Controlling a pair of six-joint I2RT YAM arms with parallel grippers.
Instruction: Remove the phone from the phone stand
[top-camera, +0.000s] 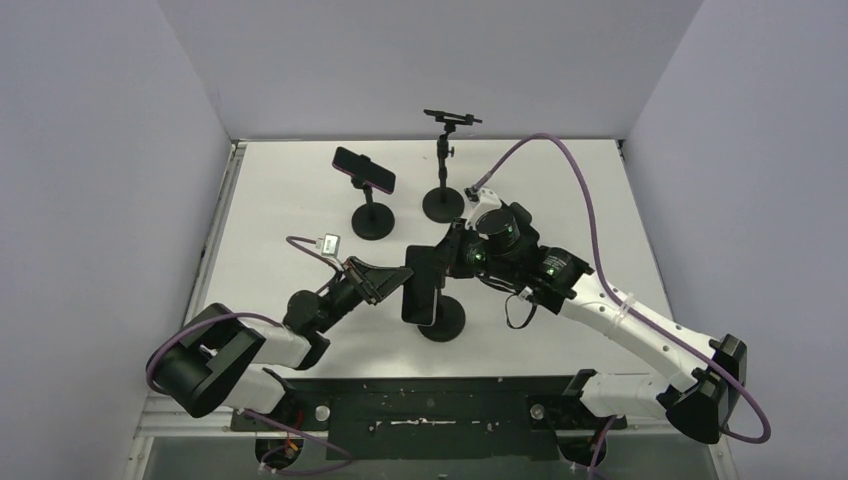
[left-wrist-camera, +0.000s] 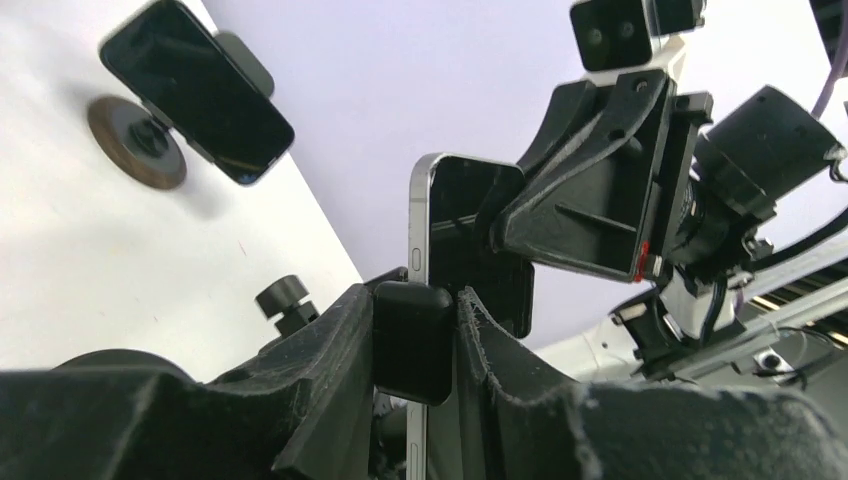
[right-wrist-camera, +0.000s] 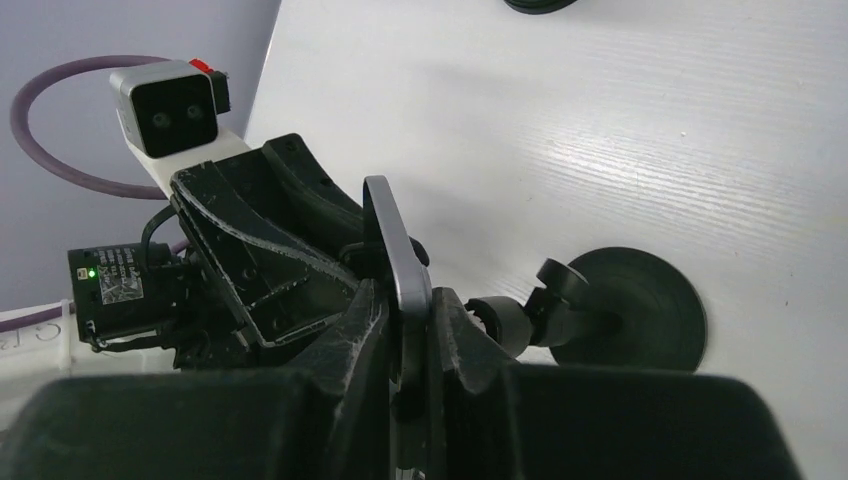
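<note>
A dark phone with silver edge (top-camera: 422, 290) stands upright at the front stand, whose round base (top-camera: 447, 320) is below it. My right gripper (top-camera: 445, 255) is shut on the phone near its top; in the right wrist view the phone's edge (right-wrist-camera: 405, 260) rises between the fingertips. My left gripper (top-camera: 400, 278) is at the phone's left side; in the left wrist view its fingertips frame a black block (left-wrist-camera: 410, 340), probably part of the stand's holder, over the phone edge. Whether it grips is unclear. Whether the phone touches the holder is hidden.
Three further stands stand behind, one with a tilted phone (top-camera: 364, 170), another with a dark holder (top-camera: 452, 116) on top, the third, with a phone, mostly hidden by my right gripper in the top view. The white table (top-camera: 270, 200) is clear at the left and back right.
</note>
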